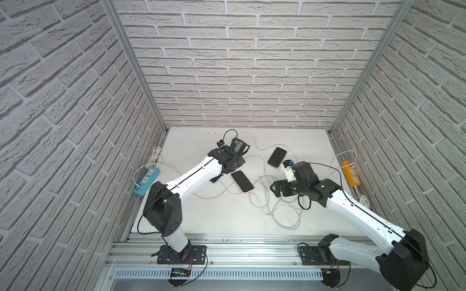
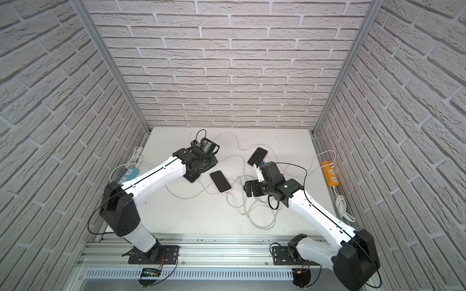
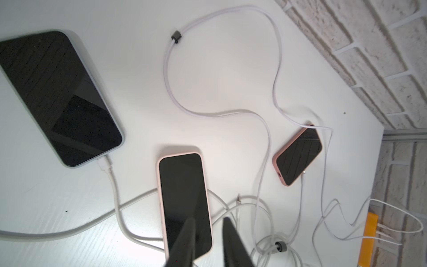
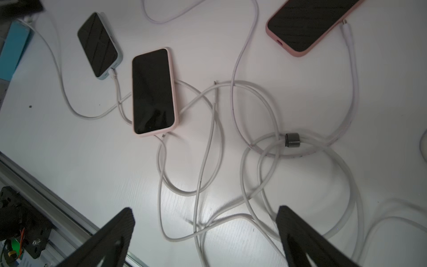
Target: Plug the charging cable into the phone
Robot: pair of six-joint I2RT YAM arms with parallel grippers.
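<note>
My left gripper (image 1: 233,167) hangs above the table's left middle; in the left wrist view its blurred fingertips (image 3: 190,231) show apart, with nothing seen held. Below lie a silver-framed phone (image 3: 60,98) with a white cable plug (image 3: 105,162) at its bottom edge, and a pink-cased phone (image 3: 184,195). A second pink phone (image 4: 313,24) lies farther right, a cable tip (image 4: 345,27) beside its edge. Another loose plug (image 4: 215,84) lies among white cable loops right of the middle phone. My right gripper (image 1: 281,189) stands open over those loops.
A blue power strip (image 1: 146,181) sits at the left edge and an orange one (image 1: 350,172) at the right. Brick-patterned walls bound the back and sides. The front left of the table is fairly clear.
</note>
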